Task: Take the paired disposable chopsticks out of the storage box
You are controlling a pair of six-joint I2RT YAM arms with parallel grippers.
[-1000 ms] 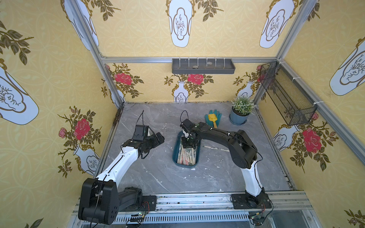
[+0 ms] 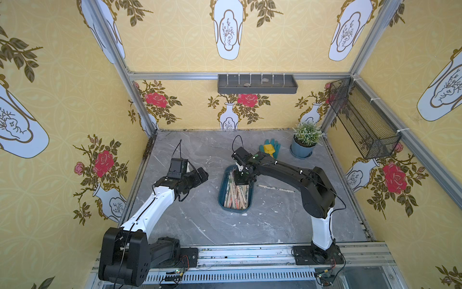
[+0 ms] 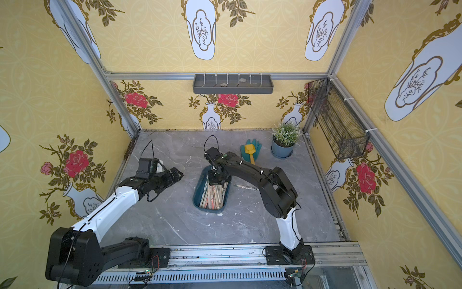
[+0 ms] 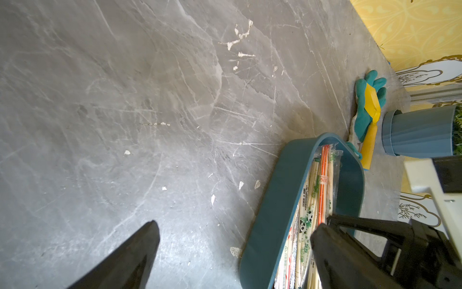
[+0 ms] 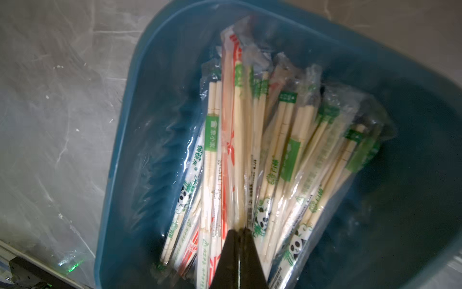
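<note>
A blue-green storage box [image 2: 222, 198] stands mid-table, holding several wrapped pairs of chopsticks [image 2: 235, 196]. In the right wrist view the wrapped chopsticks [image 5: 284, 144] lie fanned out inside the box [image 5: 120, 134], in clear sleeves with green and red print. My right gripper is over them, its dark fingertips together; nothing shows held between them. One chopstick pair [image 2: 275, 188] lies on the table to the right of the box, partly beneath the right arm. Left of the box, my left gripper is open above bare table, with nothing between its fingers.
At the back right are a blue-green glove with a yellow shovel [image 2: 269, 149] and a potted plant [image 2: 305, 139]. A wire basket [image 2: 368, 118] hangs on the right wall, a grey rack [image 2: 257, 84] on the back wall. The table's left part is clear.
The left arm stays where it was.
</note>
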